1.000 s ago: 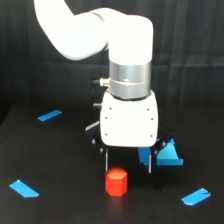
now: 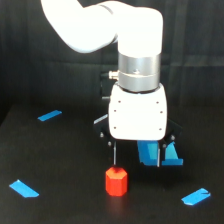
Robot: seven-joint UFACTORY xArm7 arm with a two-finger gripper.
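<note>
A red six-sided block (image 2: 116, 182) rests on the dark table in the lower middle of the camera view. My gripper (image 2: 136, 163) hangs above and behind it, pointing down. Its two thin fingers stand wide apart, with the left one roughly above the block in the picture. No object appears held in the open fingers. A blue object (image 2: 171, 156) stands behind the right finger, partly hidden by the hand. Its full shape cannot be made out.
Strips of blue tape mark the table at the front left (image 2: 24, 188), back left (image 2: 50, 115) and front right (image 2: 196, 197). Bare table surrounds the red block. A dark curtain closes off the back.
The arm and gripper have shifted right and a little upward in the picture. Both the red block and the blue object are where they were; the hand now covers a different part of the blue one.
</note>
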